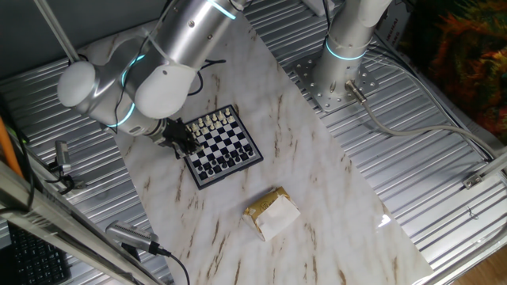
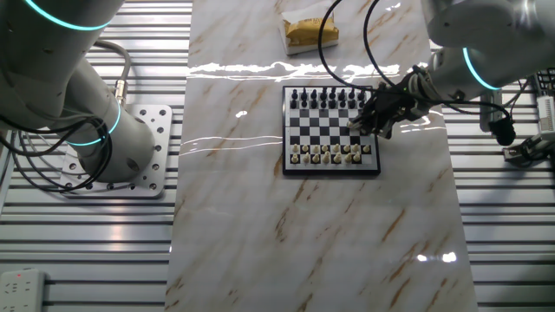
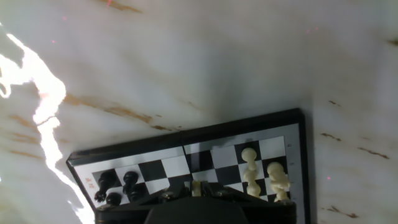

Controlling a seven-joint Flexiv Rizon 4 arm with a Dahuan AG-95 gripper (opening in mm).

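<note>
A small chessboard (image 1: 223,144) lies on the marble table, with white pieces (image 2: 326,154) along one side and black pieces (image 2: 328,97) along the opposite side. My gripper (image 1: 192,148) reaches in over the board's edge, low above its middle ranks. From the wrist, a small cream-coloured piece (image 3: 197,188) shows between the dark fingertips. Whether the fingers press on it cannot be made out, because the gripper body covers the lower part of that view. Nearby on the board stand white pieces (image 3: 250,172) to the right and black pieces (image 3: 130,182) to the left.
A gold and white packet (image 1: 272,214) lies on the table apart from the board. My own arm's base (image 1: 337,79) stands beside the table on the slatted metal surface. Dark cables (image 2: 326,35) hang near the gripper. Much of the marble surface (image 2: 312,238) is clear.
</note>
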